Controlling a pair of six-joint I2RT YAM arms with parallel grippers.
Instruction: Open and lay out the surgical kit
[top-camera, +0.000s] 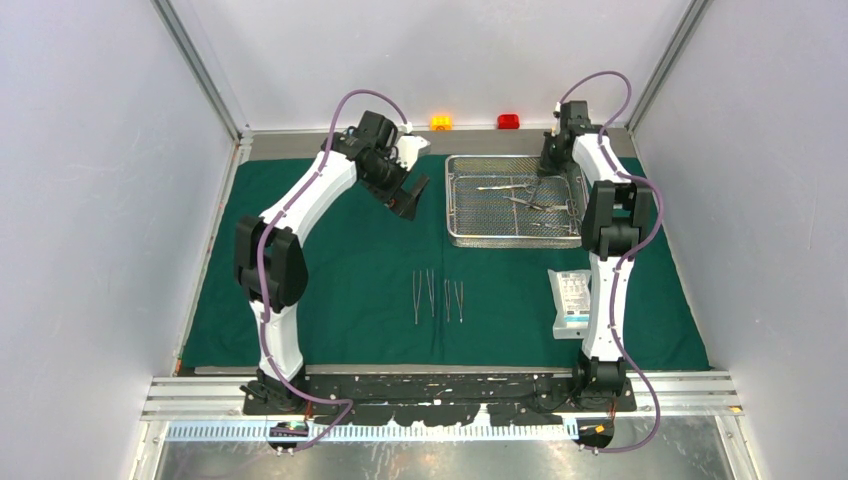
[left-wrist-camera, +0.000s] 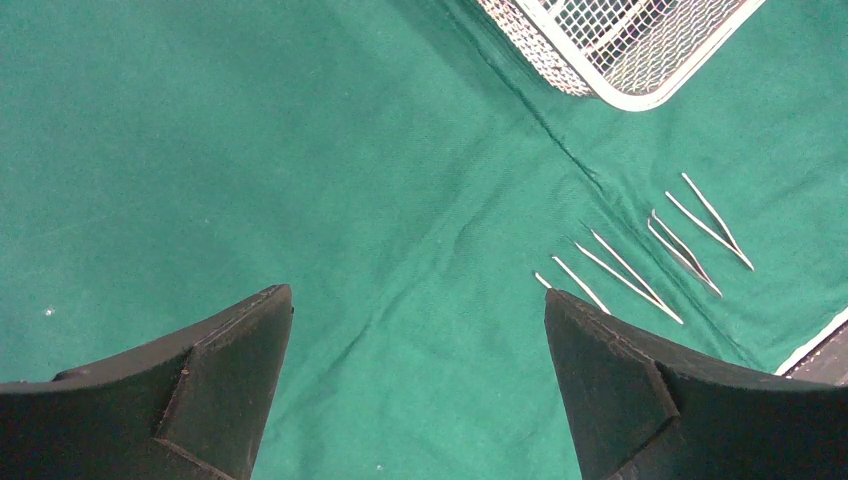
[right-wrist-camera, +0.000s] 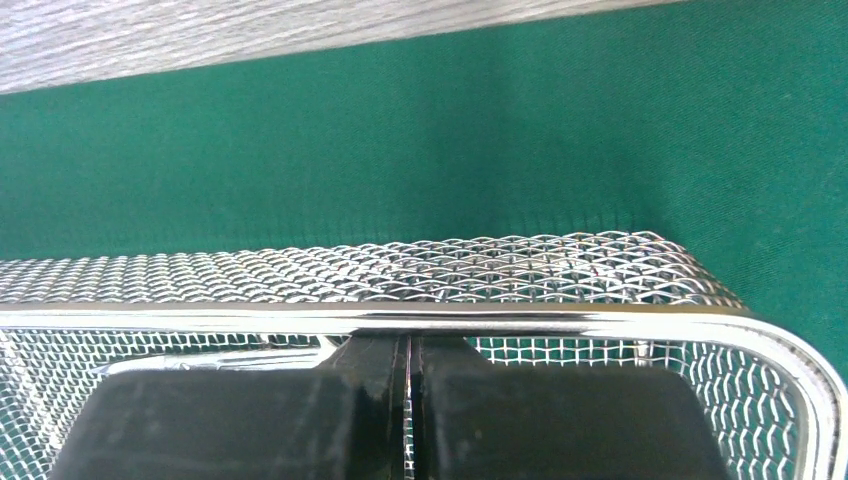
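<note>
A silver mesh tray (top-camera: 482, 241) stands at the back right of the green cloth, with several metal instruments lying in it, among them scissor-like ones (top-camera: 525, 203). My right gripper is over the tray's far right part, its fingers pressed together and nothing showing between them; the rim runs just behind the tips. Part of an instrument (right-wrist-camera: 220, 359) lies to their left inside the tray. Open and empty, my left gripper hangs above the cloth left of the tray. Several tweezers (top-camera: 432, 293) lie side by side on the cloth in front of the tray.
A white packet (top-camera: 572, 300) lies beside the right arm at the front right. Yellow (top-camera: 441, 123) and red (top-camera: 508, 121) blocks sit at the back edge. Bare green cloth (top-camera: 350, 290) fills the left side.
</note>
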